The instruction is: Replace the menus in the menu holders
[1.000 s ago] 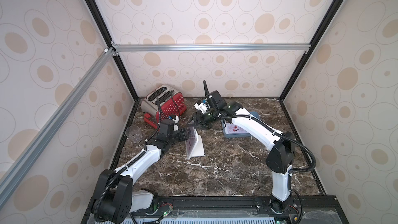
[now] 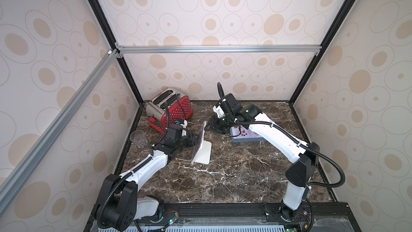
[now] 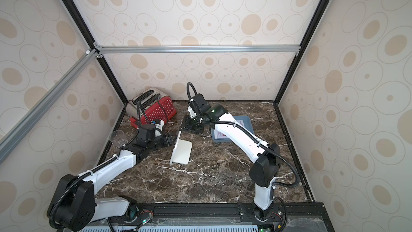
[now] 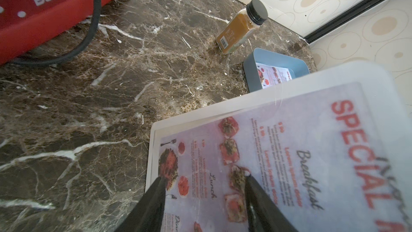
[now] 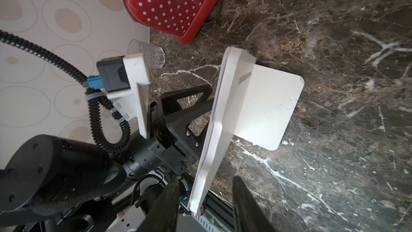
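Note:
A white menu holder [image 5: 223, 116] stands upright on its flat white base [image 5: 268, 107] at mid-table. A printed menu [image 4: 257, 159] faces left in it, with food pictures and "SPECIAL" in red. My left gripper is at the menu's face with its fingers apart; whether they touch it I cannot tell. On the other side, my right gripper is near the holder's upper edge, part open, with nothing seen held between its fingers. Behind it lies a blue tray [image 3: 243, 120] with another menu [image 4: 271, 75] inside.
A red dotted toaster [image 2: 178, 110] stands at the back left, a clear cup [image 2: 138, 138] at the left edge. A jar with a black lid [image 4: 240, 28] stands near the tray. The front and right of the marble table are open.
My right gripper has moved right, away from the holder's upper edge. The holder has turned slightly, its top swinging right. My left arm is nearly still, a little further right.

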